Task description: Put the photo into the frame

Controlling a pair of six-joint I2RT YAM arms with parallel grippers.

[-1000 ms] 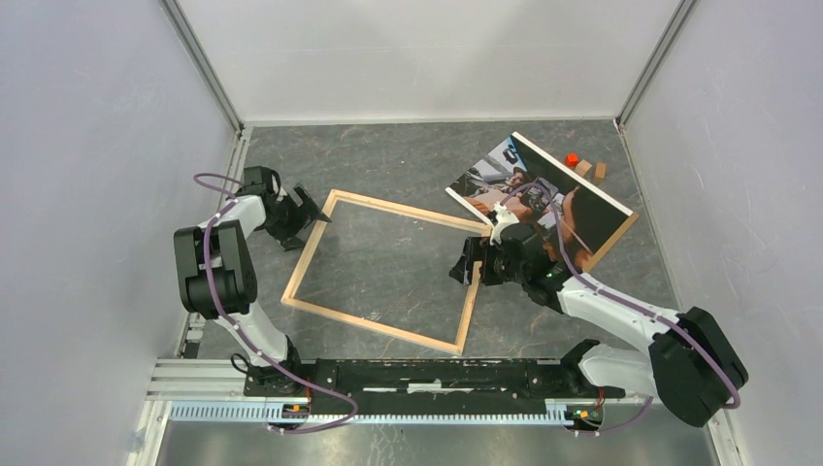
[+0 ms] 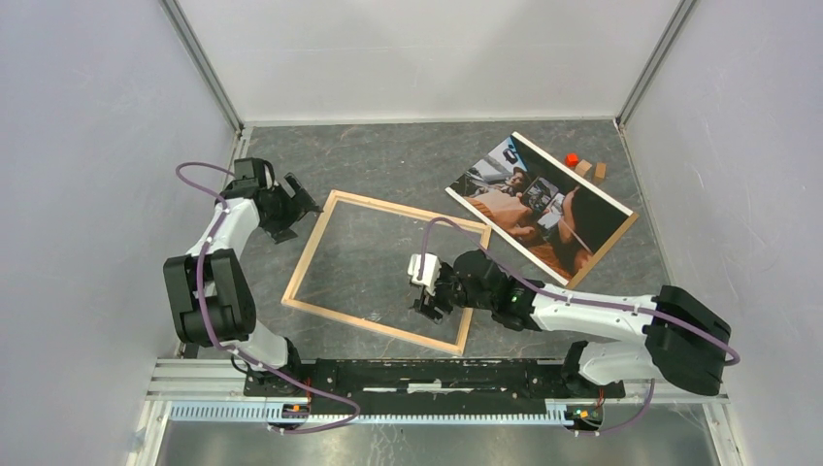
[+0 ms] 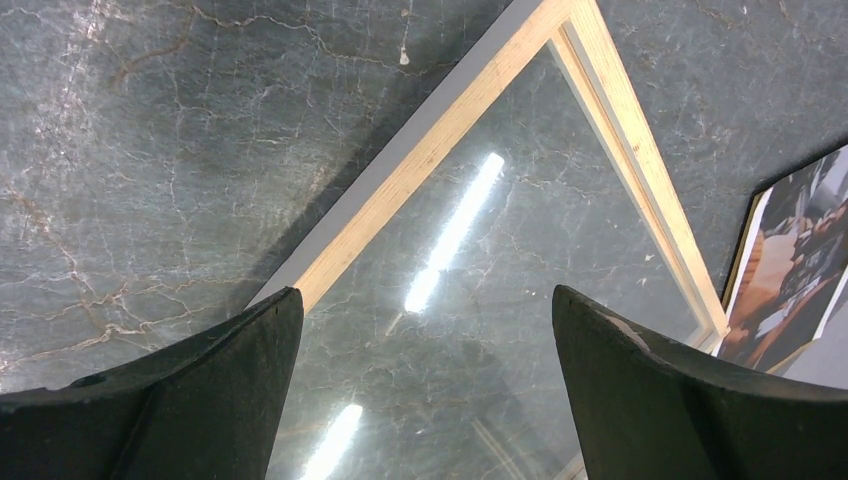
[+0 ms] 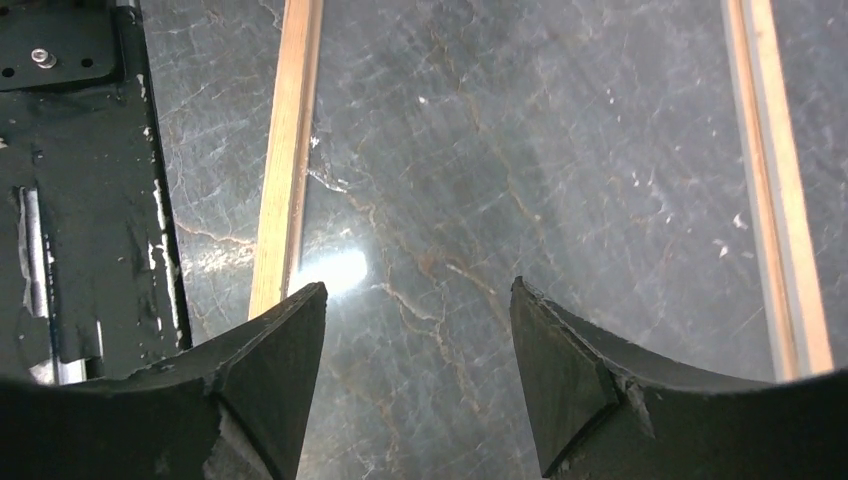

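Note:
The empty wooden frame (image 2: 408, 210) lies flat and slightly turned in the middle of the grey floor, which shows through its opening. To its right is the photo (image 2: 578, 231), a dark picture of hands holding a camera, with light edges. My left gripper is open near the frame's left bar, its fingers spread with nothing between them. Over the right part of the frame's opening hangs my right gripper. A gap separates its fingers, and only floor shows between them. In the right wrist view, frame bars run along both sides.
Beyond the photo's back edge sit a red cube (image 2: 572, 160) and wooden blocks (image 2: 600, 171). A black rail base (image 2: 427, 374) runs along the front, close to the frame's near bar. White walls enclose the sides and back. Floor is clear behind the frame.
My right gripper has moved left and toward the front, from the frame's right bar to over its opening. The left gripper has drawn back slightly to the left. Frame and photo have stayed put.

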